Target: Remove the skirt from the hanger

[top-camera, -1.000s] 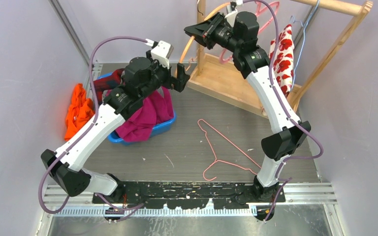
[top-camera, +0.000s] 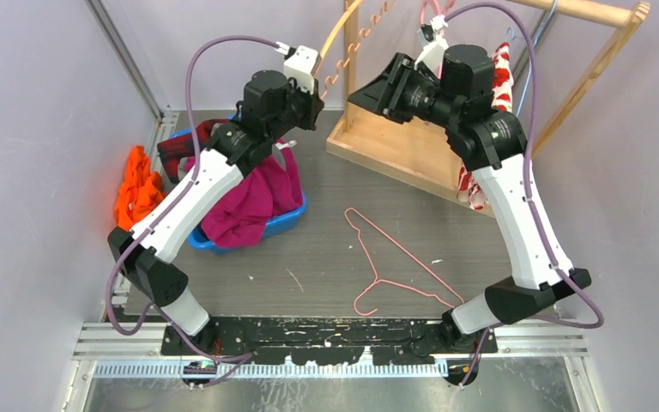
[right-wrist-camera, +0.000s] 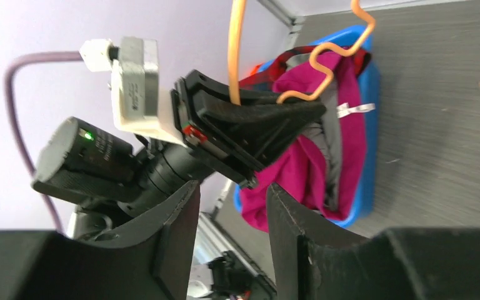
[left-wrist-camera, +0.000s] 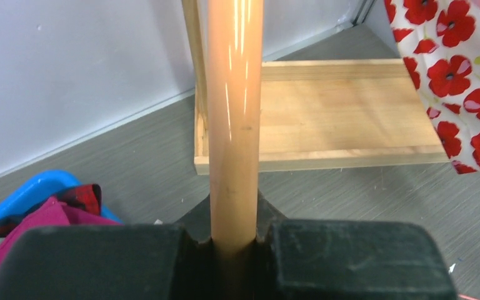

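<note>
An orange hanger [top-camera: 336, 33] with a wavy edge rises from my left gripper [top-camera: 315, 123], which is shut on its bar. Filling the middle of the left wrist view, the smooth bar [left-wrist-camera: 234, 112] passes between the fingers. No cloth shows on the visible parts of this hanger; its top is out of the top view. My right gripper [top-camera: 365, 99] is open and empty, to the right of the left one. In the right wrist view, the hanger's wavy part [right-wrist-camera: 326, 67] is clear of the right fingers [right-wrist-camera: 184, 215]. Which cloth is the skirt I cannot tell.
A blue basket [top-camera: 285, 225] holds magenta and plaid clothes, with orange cloth [top-camera: 137, 195] to its left. A wooden rack [top-camera: 386, 163] carries a poppy-print cloth [left-wrist-camera: 453, 75], partly behind my right arm. A pink hanger [top-camera: 399, 284] lies on the otherwise clear front floor.
My right gripper has let go of the orange hanger and moved right and down. My left gripper has shut on the hanger, which has turned so its wavy edge shows.
</note>
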